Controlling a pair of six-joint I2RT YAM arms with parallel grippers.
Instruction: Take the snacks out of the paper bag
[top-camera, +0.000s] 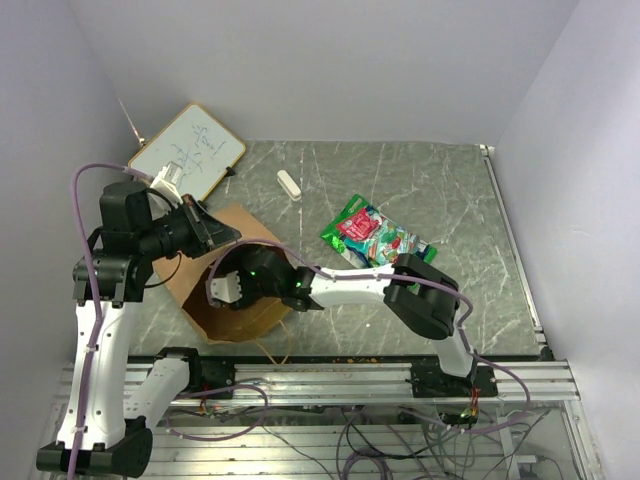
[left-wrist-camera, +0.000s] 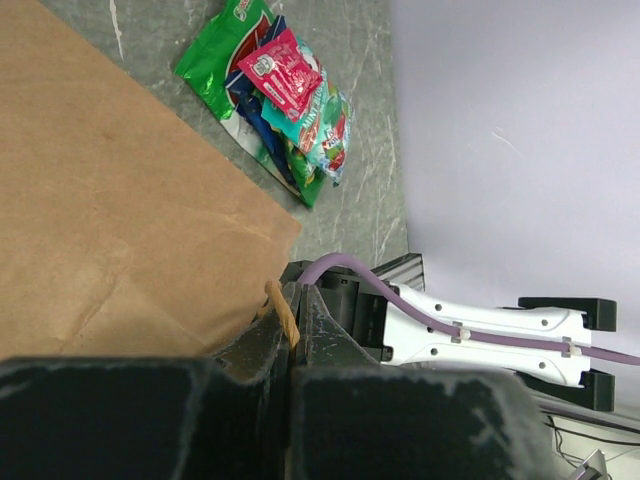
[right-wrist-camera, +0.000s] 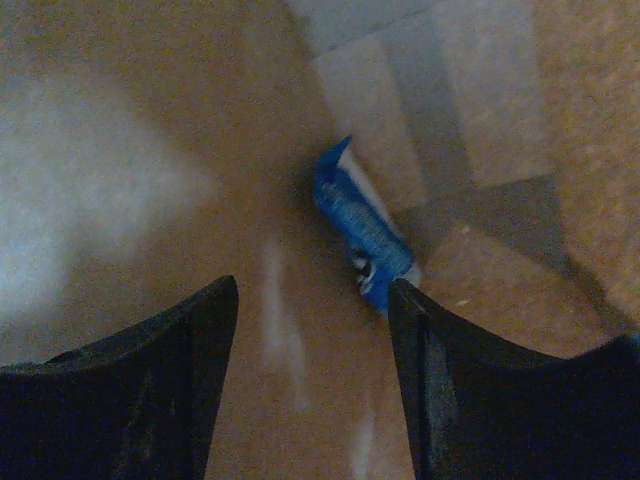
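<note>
The brown paper bag (top-camera: 235, 322) lies toward the left of the table with its mouth wide open. My left gripper is shut on the bag's twisted paper handle (left-wrist-camera: 284, 318). Inside the bag, my right gripper holds its fingers apart, with nothing between them. Just beyond the fingertips, a small blue snack packet (right-wrist-camera: 365, 228) lies on the bag's inner surface; the right wrist view is dark and blurred. Several snack packs (top-camera: 378, 232), green, red and teal, are heaped on the table to the right of the bag.
A small whiteboard (top-camera: 190, 150) leans at the back left. A white eraser-like block (top-camera: 289, 185) lies behind the bag. The right side of the grey tabletop (top-camera: 460, 210) is clear. The right forearm crosses in front of the snack pile.
</note>
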